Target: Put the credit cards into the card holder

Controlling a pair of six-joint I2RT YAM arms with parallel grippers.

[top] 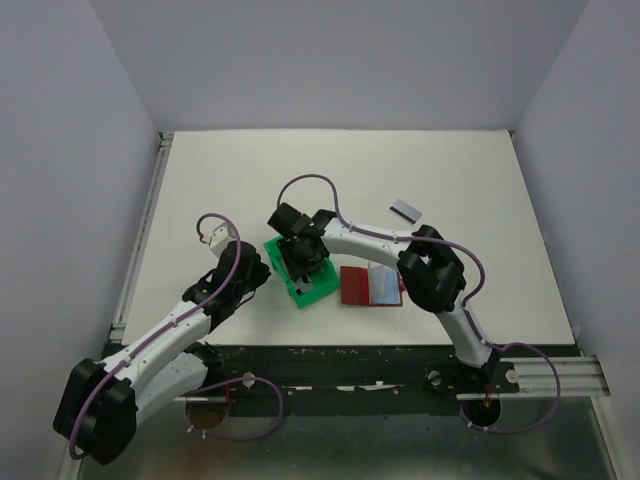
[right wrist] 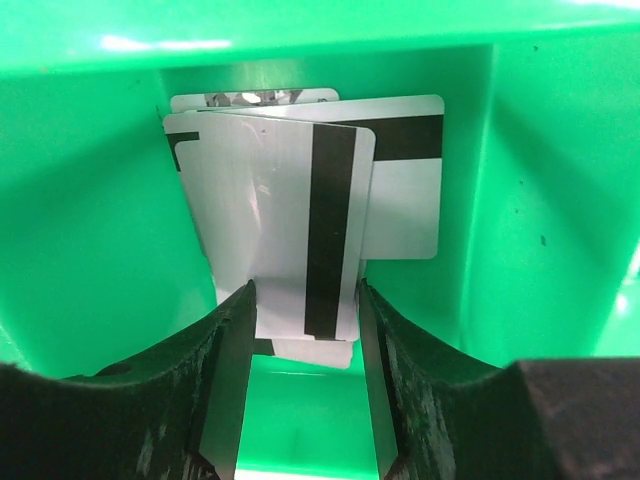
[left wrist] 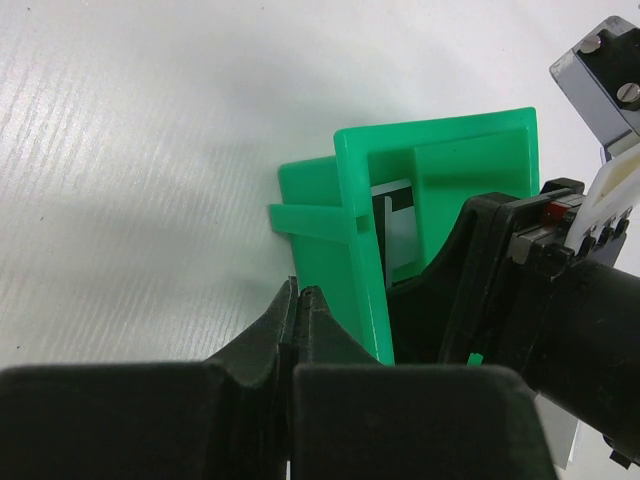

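Several pale credit cards with dark stripes lie overlapping in the green box (top: 319, 293). In the right wrist view, the top card (right wrist: 255, 215) lies askew over another card (right wrist: 405, 180), its lower end between the fingers of my right gripper. That gripper is open, reaching down into the box; whether its fingers touch the card I cannot tell. My left gripper is shut, with nothing visible between its fingers, close to the box's left side. What looks like the card holder (top: 355, 286), red and pale blue, lies open right of the box.
A small grey rectangular object (top: 405, 211) lies alone at the back right of the white table (top: 460, 180). The right arm reaches across above the holder's far side. Free table surrounds the back and far right.
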